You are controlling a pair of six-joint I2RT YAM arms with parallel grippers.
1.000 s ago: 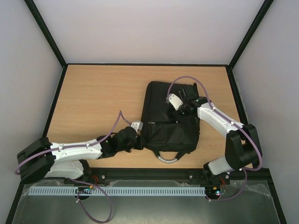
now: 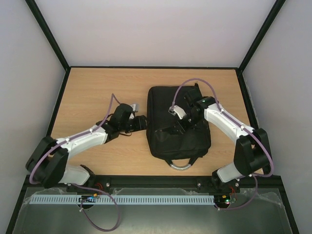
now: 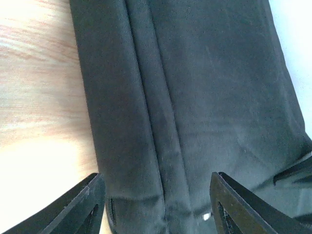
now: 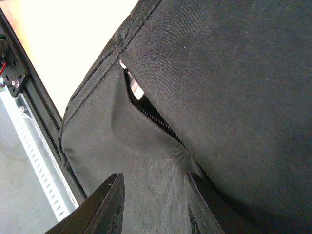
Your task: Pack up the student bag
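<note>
A black backpack [image 2: 180, 148] lies flat on the table, its top handle [image 2: 181, 166] toward me. Across its front pocket runs a zipper [image 4: 151, 113], parted for a short stretch near the pocket's corner. My left gripper [image 2: 143, 122] stands at the bag's left side; in the left wrist view its fingers [image 3: 80, 209] are spread apart over the bag's edge, nothing between them. Over the bag's middle, close to the zipper line, is my right gripper [image 2: 178, 128]. The right wrist view shows its fingers [image 4: 113, 197] apart above the pocket cloth, not visibly pinching any of it.
Bare wooden table [image 2: 100, 90] lies left of and behind the bag. A dark frame rail [image 2: 151, 181] borders the front edge. White walls close in the sides and back. No books or other supplies are in view.
From the bag's lower left corner, my left gripper has come up along its left side. The right gripper has moved toward the front and left, toward the zipper. The bag has straightened slightly.
</note>
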